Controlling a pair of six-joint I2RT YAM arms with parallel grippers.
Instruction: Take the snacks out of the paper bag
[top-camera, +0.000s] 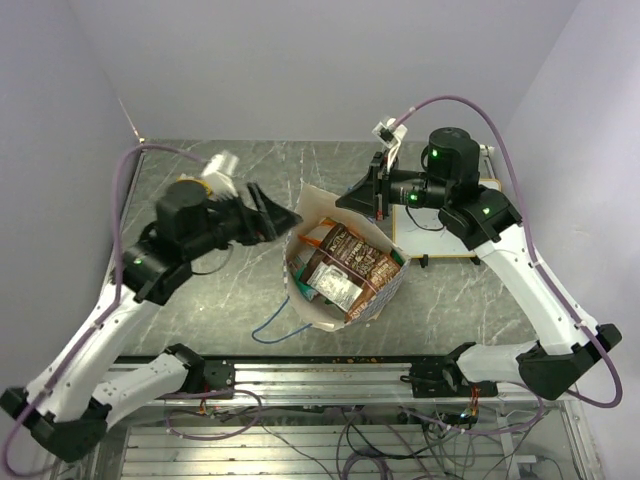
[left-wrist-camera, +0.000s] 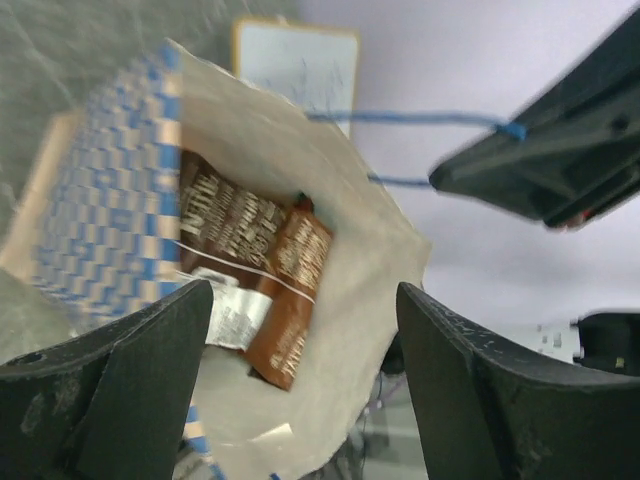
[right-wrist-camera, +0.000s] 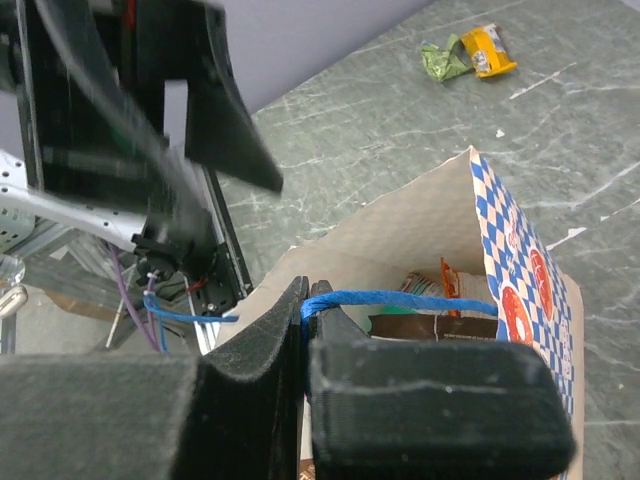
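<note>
The open paper bag (top-camera: 395, 290) stands mid-table, holding a brown snack pack (top-camera: 350, 260) and other packs (right-wrist-camera: 465, 285). My right gripper is shut on the blue rope handle (right-wrist-camera: 400, 299) at the bag's upper rim. My left gripper (top-camera: 275, 215) is just left of the bag's top, blurred, its fingers apart; in the left wrist view the bag shows between them.
A green wrapper (right-wrist-camera: 445, 62) and a yellow packet (right-wrist-camera: 488, 50) lie on the table at the left. A white board (top-camera: 450, 235) lies at right. The bare table (top-camera: 220, 310) surrounds the bag's left side.
</note>
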